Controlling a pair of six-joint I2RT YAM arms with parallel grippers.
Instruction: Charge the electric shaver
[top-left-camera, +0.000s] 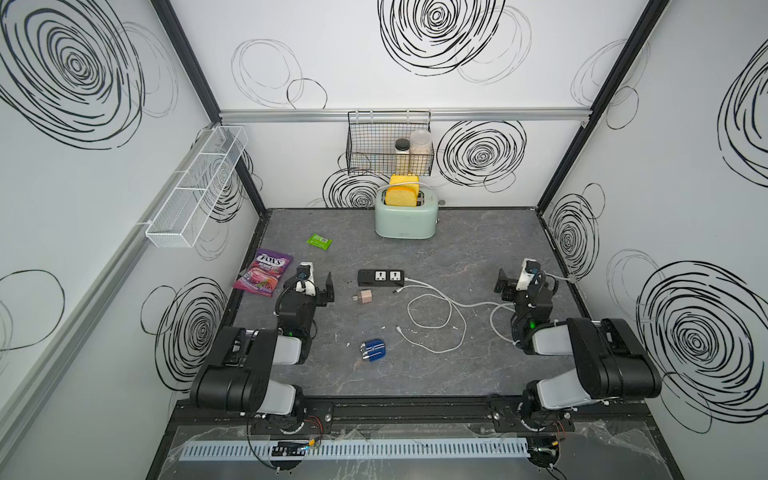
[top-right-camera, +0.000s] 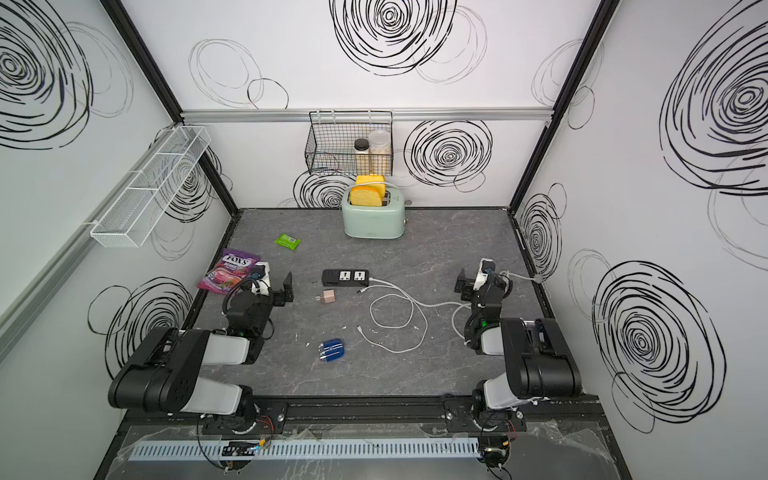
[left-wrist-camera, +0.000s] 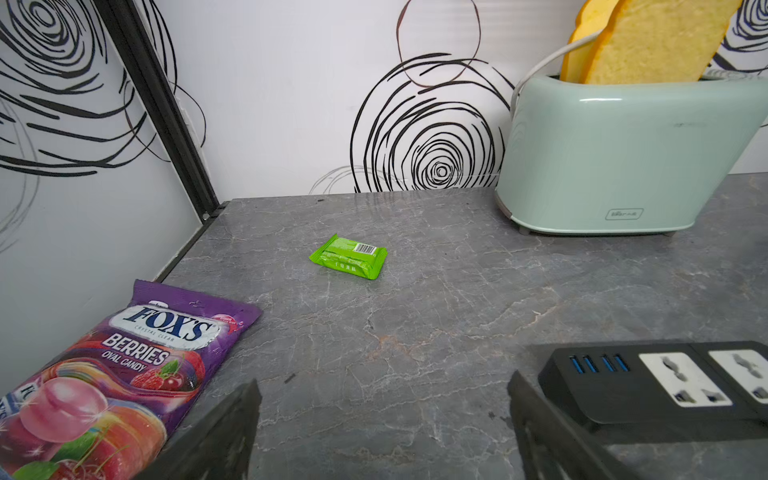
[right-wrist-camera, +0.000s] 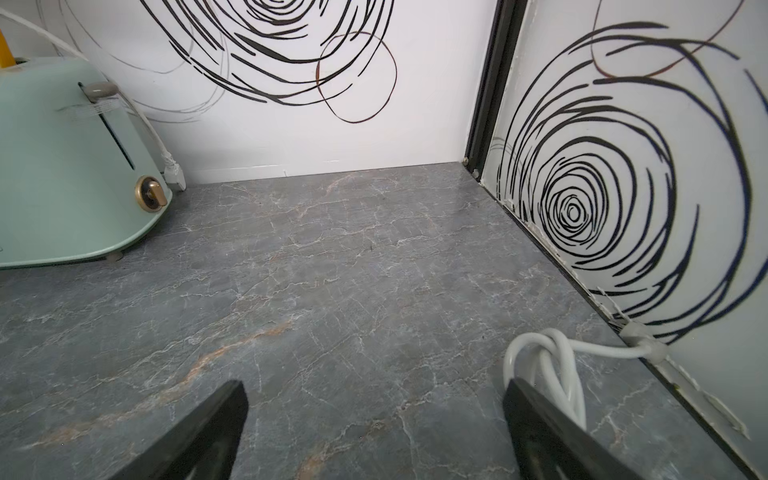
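A small blue electric shaver (top-left-camera: 373, 349) lies on the table's front left-centre. The pink charger plug (top-left-camera: 364, 296) rests behind it, apart from the black power strip (top-left-camera: 381, 277), whose two white sockets are empty. A thin white charging cable (top-left-camera: 433, 349) curves loosely over the table; one end lies near the shaver, the other near the strip. My left gripper stands open left of the strip, with bare table between its fingers. Far to the right, my right gripper is open too, holding nothing. Neither touches the shaver, plug or cable end.
The purple candy bag (left-wrist-camera: 136, 368) lies left of my left gripper, with a green packet (left-wrist-camera: 349, 257) farther back. A mint toaster (top-left-camera: 406, 220) with bread stands at the rear. Coiled white cord (right-wrist-camera: 552, 368) sits by the right wall. The rear right table is clear.
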